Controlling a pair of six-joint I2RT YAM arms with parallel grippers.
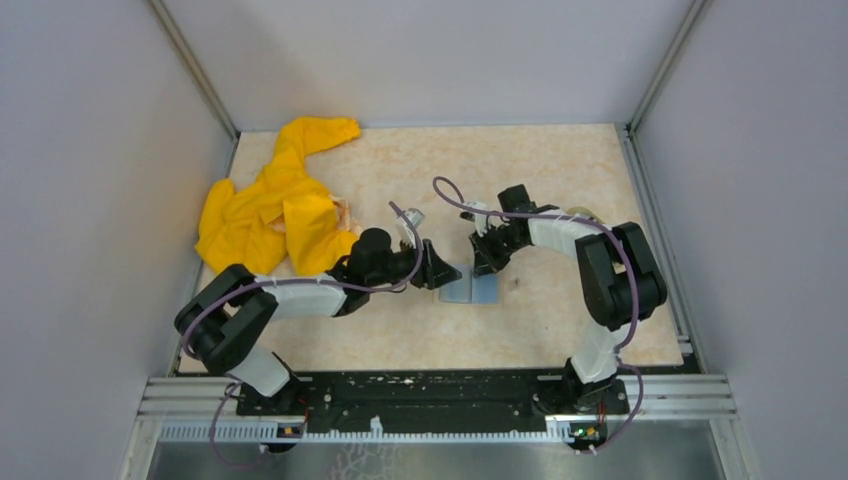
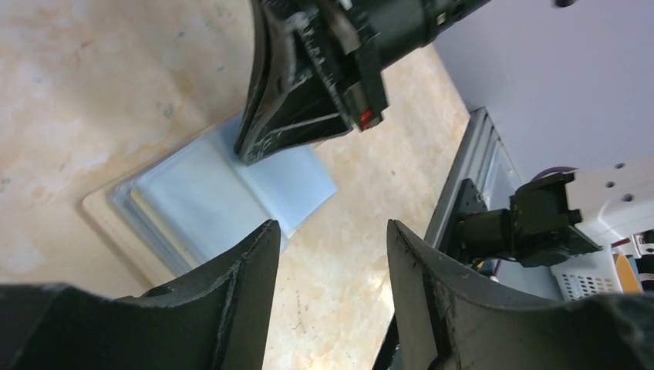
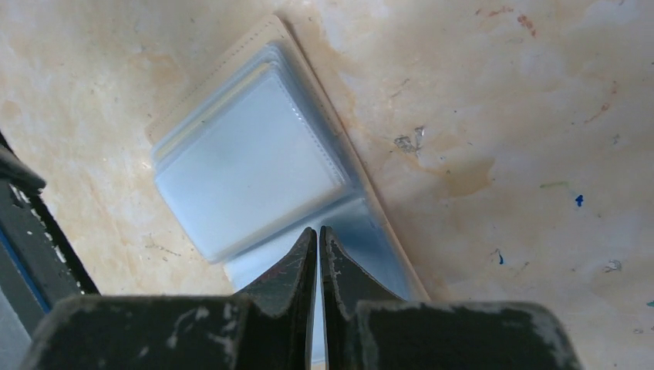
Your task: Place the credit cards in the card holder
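Observation:
The card holder [image 1: 485, 293], light blue with a beige backing, lies flat on the table; in the right wrist view its upper pocket [image 3: 247, 162] has clear layers with a pale strip beneath. My left gripper [image 1: 436, 268] hangs by the holder's left side; its fingers stand apart with nothing visible between them in the left wrist view. My right gripper [image 1: 483, 258] is over the holder's right part, its fingertips together in the right wrist view; whether anything thin is between them I cannot see. I cannot make out separate loose cards.
A crumpled yellow cloth [image 1: 260, 225] fills the table's back left. A beige object at the right edge is mostly hidden by the right arm. The table's back middle [image 1: 450, 155] and front are clear.

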